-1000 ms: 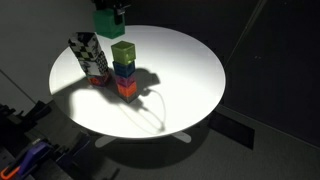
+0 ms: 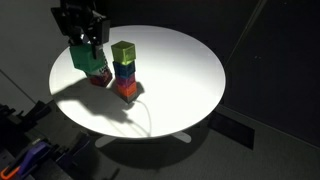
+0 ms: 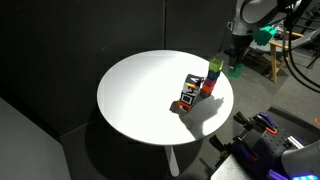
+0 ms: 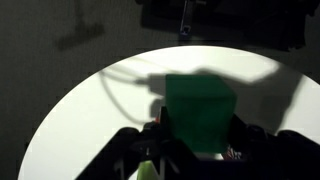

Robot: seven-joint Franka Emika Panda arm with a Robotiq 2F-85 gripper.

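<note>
My gripper [image 2: 87, 42] is shut on a green cube [image 2: 87, 60], held in the air near the left side of the round table. From exterior view 1, the cube covers most of the checkered stack; a dark red block [image 2: 101, 77] low in it still shows. Exterior view 2 puts the green cube [image 3: 235, 71] right of both stacks, by the table's edge. It fills the middle of the wrist view [image 4: 200, 110], between dark fingers. The checkered stack [image 3: 189, 93] is upright beside a colored stack topped by a yellow-green cube [image 2: 123, 51].
Below the yellow-green cube come a blue block [image 2: 124, 70] and an orange block [image 2: 127, 90]. Much of the white round table [image 2: 180, 75] is bare on the side away from the stacks. Cables and arm parts lie beyond its edge.
In exterior view 1, the gripper and green cube have come down and left, from behind the colored stack to in front of the checkered stack. Both stacks appear unmoved.
</note>
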